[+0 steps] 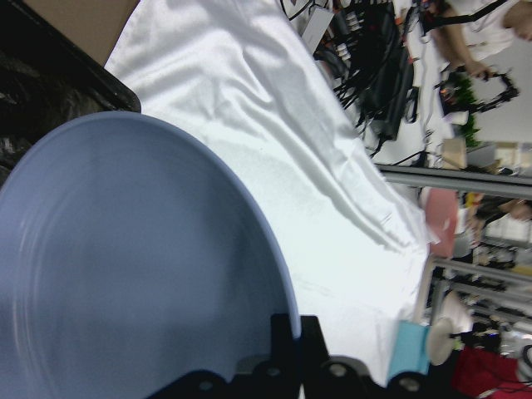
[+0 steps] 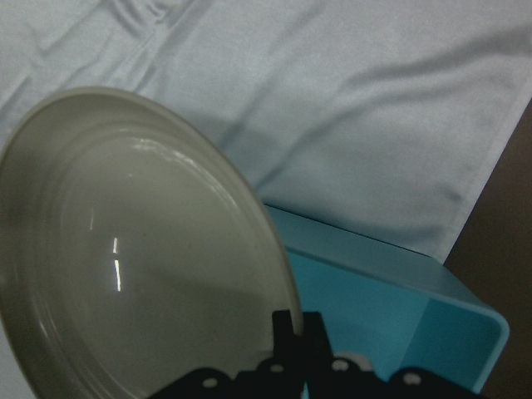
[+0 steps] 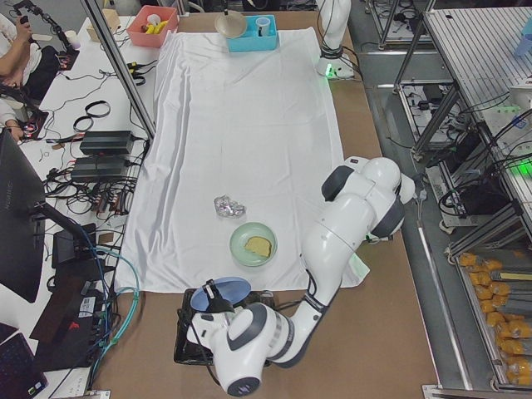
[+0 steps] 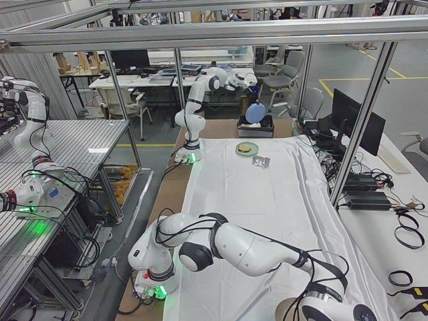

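A blue plate point(image 1: 125, 241) is upright-tilted in my left gripper, which is shut on its rim; it is over the black bin point(image 4: 267, 128) at one table end. A beige plate point(image 2: 133, 249) is in my right gripper, shut on its rim beside the cyan bin point(image 2: 440, 349) at the other end. A green plate point(image 3: 241, 253) with a yellowish piece of food point(image 3: 258, 244) lies on the white cloth point(image 3: 233, 125), near crumpled foil point(image 3: 229, 207).
A red bin point(image 3: 141, 29) with several items stands on the side table beside the cloth's far end. The middle of the cloth is clear. Metal frame posts and a monitor point(image 3: 17, 224) line the sides.
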